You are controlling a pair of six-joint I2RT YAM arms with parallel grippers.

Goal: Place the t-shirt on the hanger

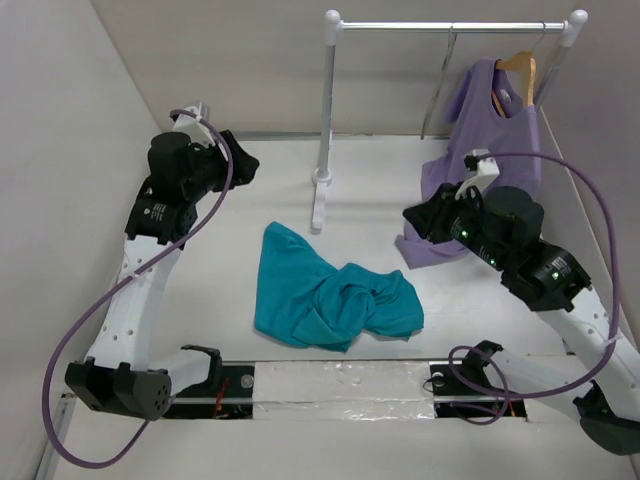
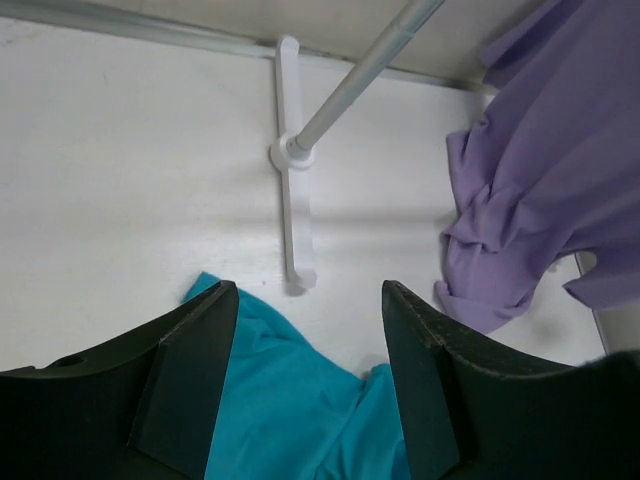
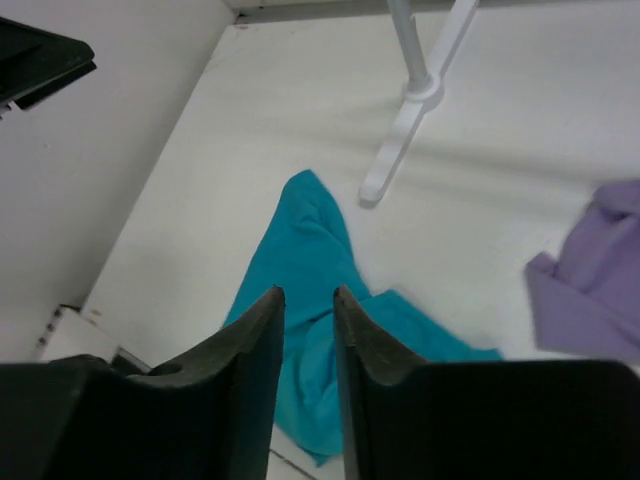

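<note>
A teal t-shirt (image 1: 330, 305) lies crumpled on the white table (image 1: 200, 300), below both grippers. The rack (image 1: 400, 26) stands at the back, with one bare hanger (image 1: 446, 65) and a purple garment (image 1: 490, 140) on a wooden hanger (image 1: 518, 65) at its right. My left gripper (image 1: 242, 158) is raised at the left, open with nothing between its fingers, as the left wrist view shows. My right gripper (image 1: 420, 220) hangs above the table at the right, in front of the purple garment, its fingertips a small way apart over the teal cloth in the right wrist view, holding nothing visible.
The rack's foot (image 1: 319, 200) sits on the table behind the teal cloth. The purple garment trails onto the table at the right. The table's left part is clear. Walls rise at both sides.
</note>
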